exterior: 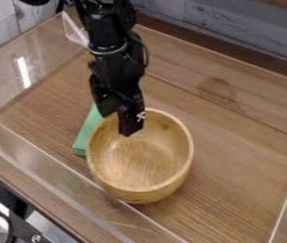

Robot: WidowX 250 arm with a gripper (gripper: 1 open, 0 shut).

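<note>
My black gripper (127, 116) hangs pointing down over the back-left part of a large light wooden bowl (146, 166), its fingertips near the rim. It looks open, though the fingers are dark and hard to separate. A green object (86, 138) lies on the wooden table just left of the bowl, partly hidden behind it. The bowl looks empty in the part that shows.
The wooden table (229, 142) is otherwise clear to the right and behind the bowl. Clear panels run along the left and right sides. A grey plank wall stands at the back.
</note>
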